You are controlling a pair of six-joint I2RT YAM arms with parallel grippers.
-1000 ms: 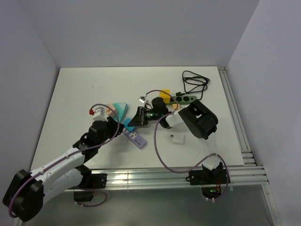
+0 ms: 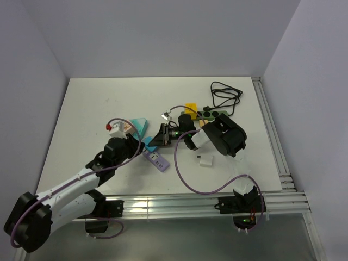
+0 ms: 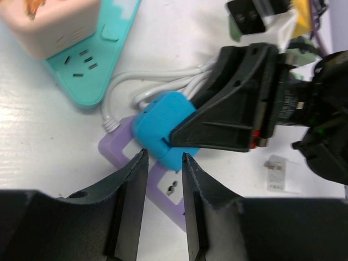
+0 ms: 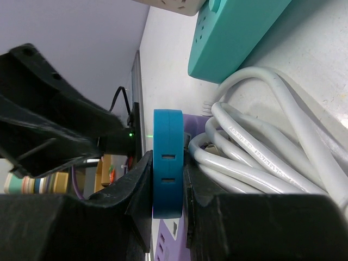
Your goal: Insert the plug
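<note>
A blue plug (image 3: 166, 122) is held by my right gripper, which is shut on it, over a purple power strip (image 3: 117, 147) that lies on the table with white cable coiled behind it. In the right wrist view the plug's narrow side faces up between the fingers; whether it is seated in a socket is hidden. My left gripper is part open just left of the plug and strip, with nothing visible between its fingertips.
A teal strip (image 3: 87, 65) and a beige block (image 3: 54, 27) lie behind and left. A green strip, yellow block and black cable (image 2: 225, 95) are at the back right, a white block (image 2: 205, 160) at front right. The table's back left is otherwise clear.
My left arm shifted slightly right and up toward the strip. My right gripper has barely moved.
</note>
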